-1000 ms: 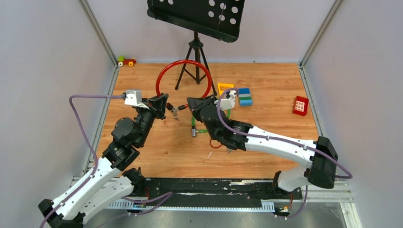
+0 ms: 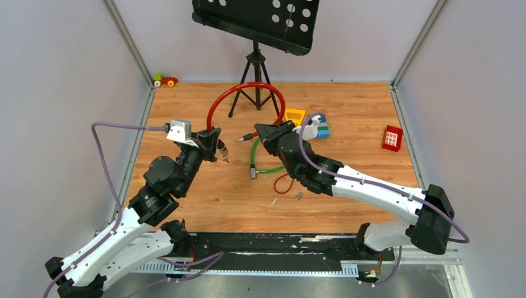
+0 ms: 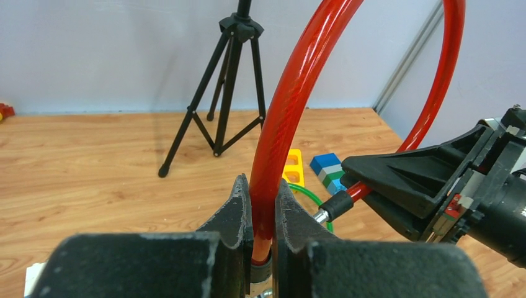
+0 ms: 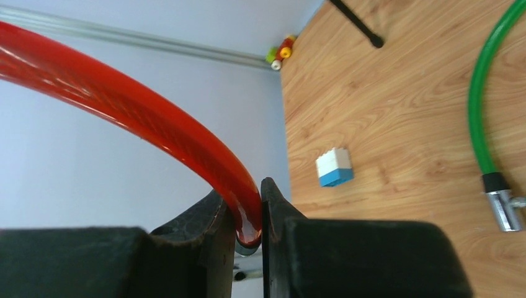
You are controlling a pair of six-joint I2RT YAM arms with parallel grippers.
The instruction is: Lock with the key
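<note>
A red cable lock [image 2: 252, 84] arches in a loop between my two grippers, above the table. My left gripper is shut on the red cable just above one black end. In the top view a metal lock body [image 2: 222, 148] juts out past that gripper, with what looks like a small key [image 2: 226, 159] at its tip. On the other side my right gripper is shut on the cable near its other end. From there a black collar [image 3: 337, 204] with a metal pin points toward the lock body. A clear gap separates pin and lock body.
A green cable lock [image 2: 253, 158] lies on the table below the right gripper, near an orange loop [image 2: 283, 187] and small keys [image 2: 299, 195]. Behind are a yellow block [image 2: 295, 116], blue bricks [image 2: 322, 129] and a black stand [image 2: 256, 62]. A red block [image 2: 392, 138] sits right.
The pin end was close against the lock body one second ago. My right gripper has moved rightward with its cable end, widening the gap and the loop. The left gripper has barely shifted.
</note>
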